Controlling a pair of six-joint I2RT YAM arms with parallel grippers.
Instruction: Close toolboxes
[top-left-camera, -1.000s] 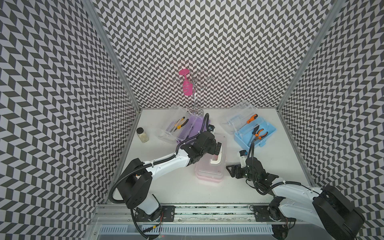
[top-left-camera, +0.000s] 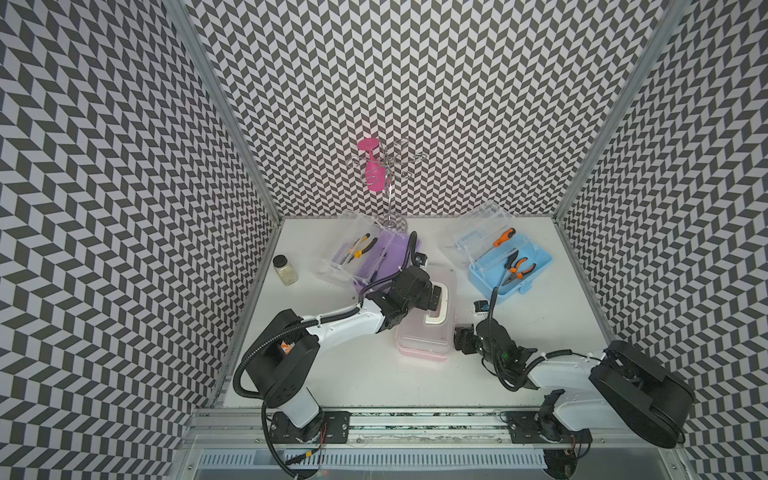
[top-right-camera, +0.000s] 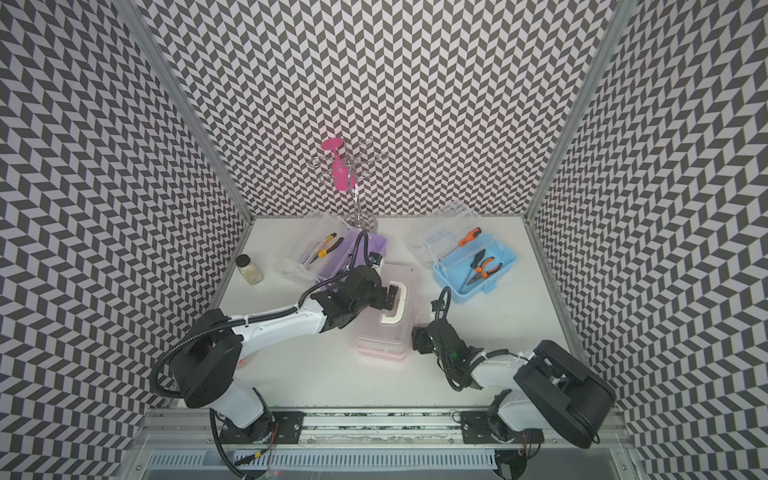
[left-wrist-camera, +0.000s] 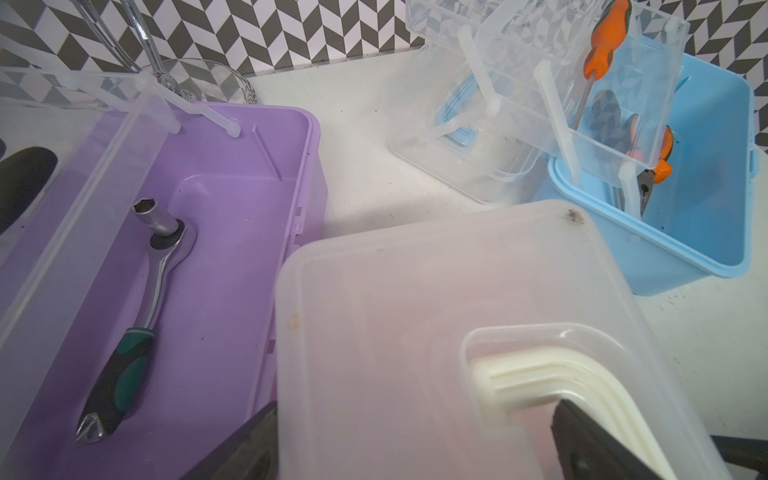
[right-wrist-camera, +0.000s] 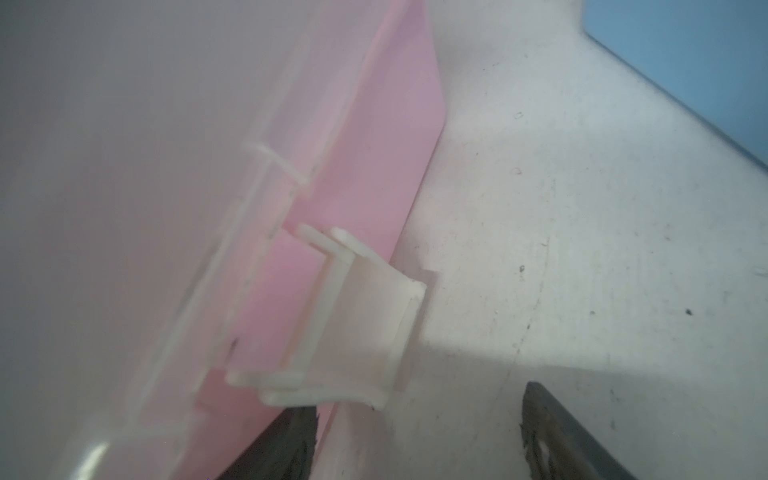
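The pink toolbox (top-left-camera: 424, 336) sits mid-table with its translucent lid down over it. Above that lid my left gripper stands with its fingers parted, one by the white handle (left-wrist-camera: 560, 376). Low at the box's right side is my right gripper, open, with a white latch (right-wrist-camera: 360, 320) in front of it that sticks out from the pink wall. Nothing shows clasped between the right fingers. Behind, the purple toolbox (left-wrist-camera: 232, 232) and the blue toolbox (top-right-camera: 496, 272) stand with lids folded back.
A ratchet (left-wrist-camera: 136, 344) lies in the purple box, and orange-handled pliers (top-left-camera: 521, 269) lie in the blue one. A jar (top-left-camera: 285, 270) stands at the left. Behind the boxes is a metal stand (top-left-camera: 389, 220) with a pink glass. The table's right front is bare.
My right gripper has moved left and lower, up to the pink box's side. The pink box has shifted slightly right, and my left arm has moved only a little.
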